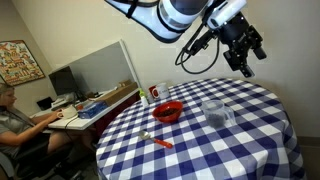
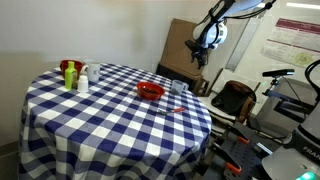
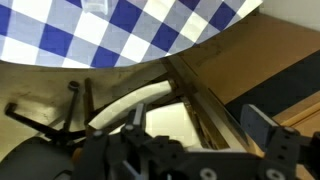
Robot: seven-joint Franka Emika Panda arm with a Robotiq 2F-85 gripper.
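Note:
High above the far edge of the round table, my gripper (image 1: 252,62) hangs open and empty in exterior view 1. The wrist view shows the gripper with its fingers wide apart, over the floor and a chair beyond the table's rim. A clear plastic container (image 1: 216,113) stands on the blue checked cloth, below and to the left of the gripper; part of it (image 3: 95,6) shows at the top of the wrist view. A red bowl (image 1: 168,112) with something dark inside sits farther left. An orange-red handled utensil (image 2: 172,110) lies flat on the cloth.
A green bottle (image 2: 70,74), a white bottle (image 2: 83,83), a white mug (image 2: 93,72) and a second red bowl (image 2: 72,66) cluster at one side of the checked table (image 2: 80,125). Much of the cloth is bare. A person (image 1: 15,130) sits at a desk.

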